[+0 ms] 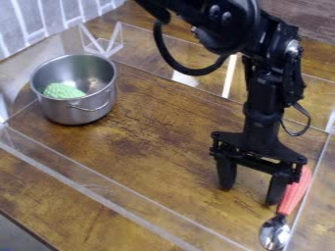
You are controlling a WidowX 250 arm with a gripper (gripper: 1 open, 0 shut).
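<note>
My black gripper (252,176) hangs low over the wooden table at the right, its two fingers apart and pointing down, open with nothing seen between them. Just right of and below its right finger lies a utensil with a red handle (296,188) and a shiny metal head (273,233), stretching toward the bottom edge. At the upper left stands a steel pot (81,106) with a green textured object (62,91) inside.
Clear plastic strips or panels run along the table's edges at the top, left and right. The middle and lower left of the wooden table (137,172) are bare.
</note>
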